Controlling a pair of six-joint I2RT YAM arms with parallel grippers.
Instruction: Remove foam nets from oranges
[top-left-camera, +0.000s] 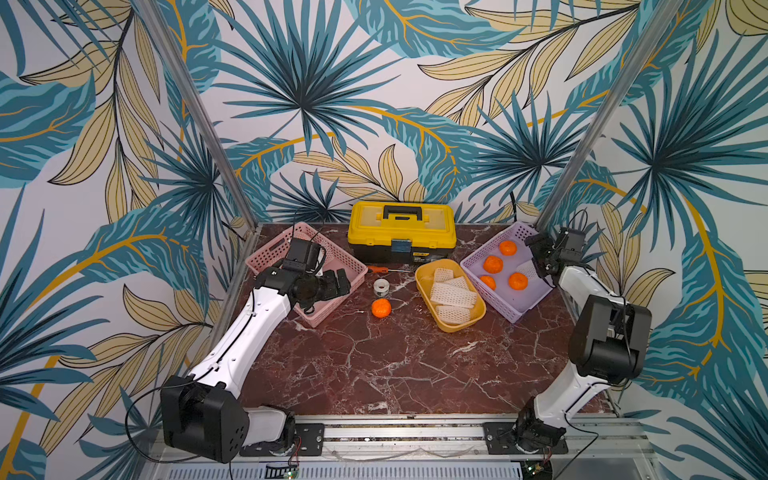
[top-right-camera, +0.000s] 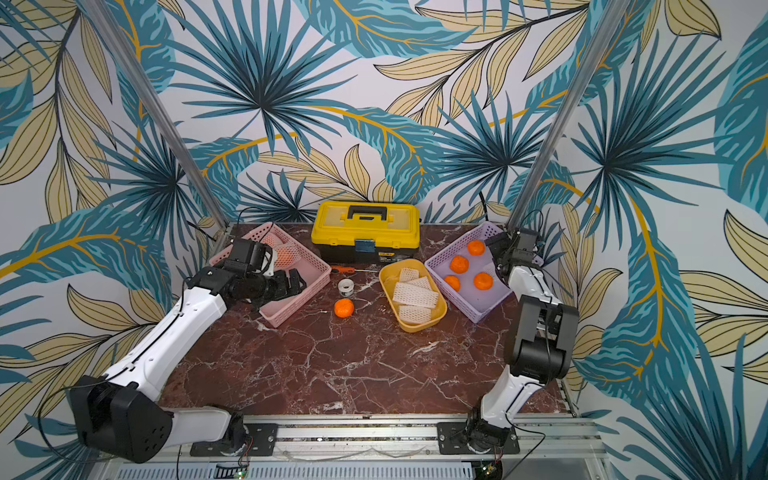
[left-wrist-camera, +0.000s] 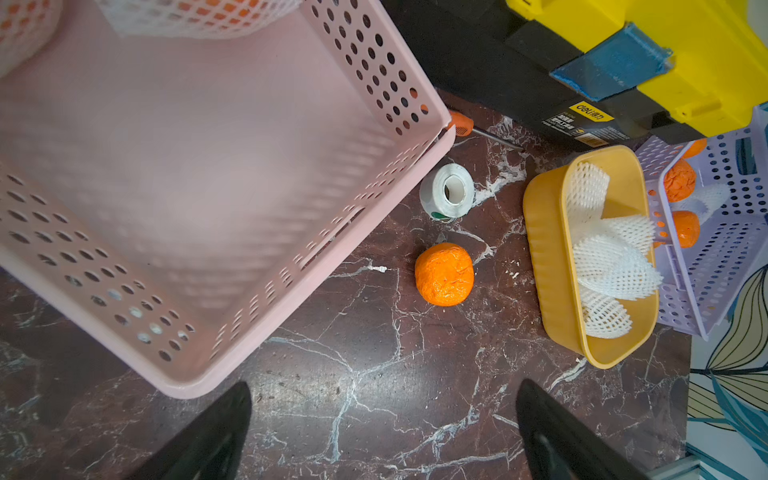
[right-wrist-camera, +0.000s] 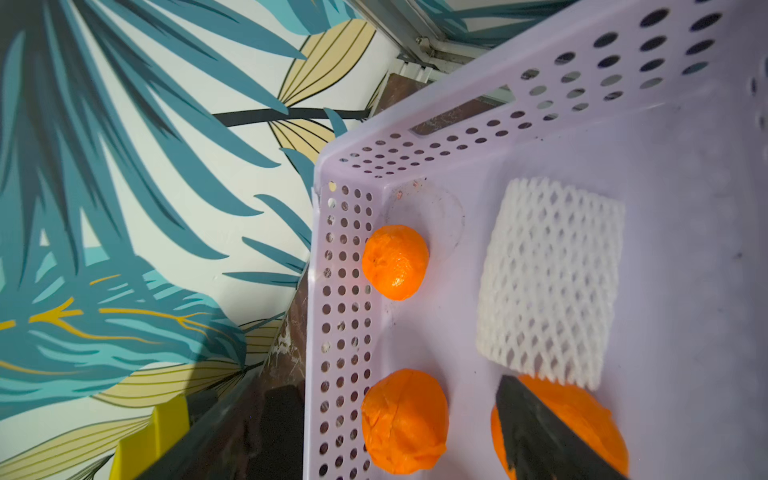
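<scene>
Several bare oranges lie in the lavender basket, and an empty-looking white foam net lies flat beside them. My right gripper is over this basket, open, its fingers in front of the nearer oranges. Another bare orange sits on the table. Oranges in foam nets lie at the far end of the pink basket. My left gripper stands open with nothing between its fingers, above the pink basket's front right side.
Several loose foam nets lie in the yellow basket. A tape roll and screwdriver lie near the yellow-and-black toolbox. The front of the table is clear.
</scene>
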